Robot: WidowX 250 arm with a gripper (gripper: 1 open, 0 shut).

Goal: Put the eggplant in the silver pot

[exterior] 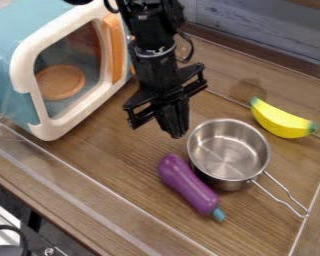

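Observation:
On the wooden surface lies the purple eggplant (188, 184), its teal tip pointing down and right. Right beside it stands the silver pot (228, 150), empty, with its wire handle toward the lower right. My black gripper (178, 131) is up and behind the eggplant's upper end, pointing down, to the left of the pot's rim. It is shut, and nothing shows between its fingers; the eggplant is outside them.
A blue and white toy oven (49, 124) with its door shut stands at the left, near my arm. To the right of the pot, a yellow banana (282, 120) lies against the back. Bare wood is free at the lower left.

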